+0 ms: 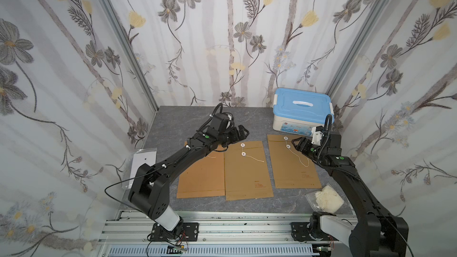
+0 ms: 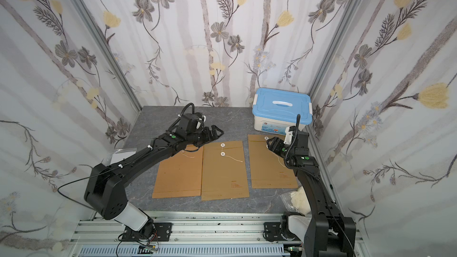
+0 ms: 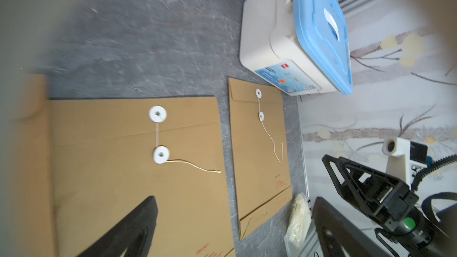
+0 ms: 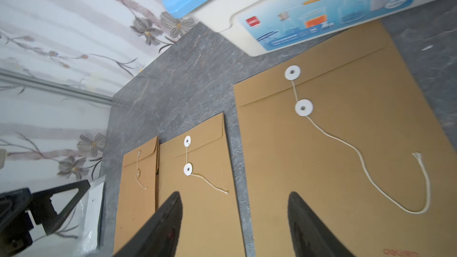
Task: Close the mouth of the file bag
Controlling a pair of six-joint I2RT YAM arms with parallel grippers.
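Three brown file bags lie flat on the grey table. The left bag is partly hidden under my left arm, and its right edge meets the middle bag. On the middle bag the flap is folded down, with a string running between two white discs and its tail loose to the right. The right bag shows the same discs, with a longer curling string. My left gripper hovers open over the middle bag's top edge. Above the right bag's upper part is my right gripper, open and empty.
A white box with a blue lid stands behind the right bag. A clear bag with pale contents lies at the front right, and a white sheet in plastic at the far left. The back left of the table is bare.
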